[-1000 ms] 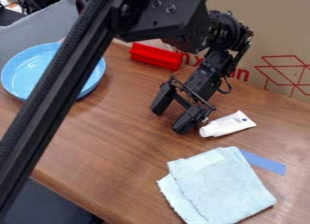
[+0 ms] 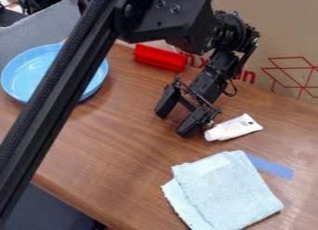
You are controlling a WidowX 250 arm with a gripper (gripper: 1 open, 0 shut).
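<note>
My gripper (image 2: 176, 115) is low over the wooden table, open, its black fingers pointing down with nothing visible between them. Just right of the fingertips lies a white tube (image 2: 232, 127) with a white cap end toward the gripper. A folded pale blue cloth (image 2: 222, 192) lies in front, and a blue plate (image 2: 25, 71) is at the left, partly behind the arm's dark beam.
A red block (image 2: 161, 57) lies at the back by a cardboard board (image 2: 285, 57). A strip of blue tape (image 2: 273, 168) is beside the cloth. The table's front edge runs along the lower left; bare wood lies between plate and cloth.
</note>
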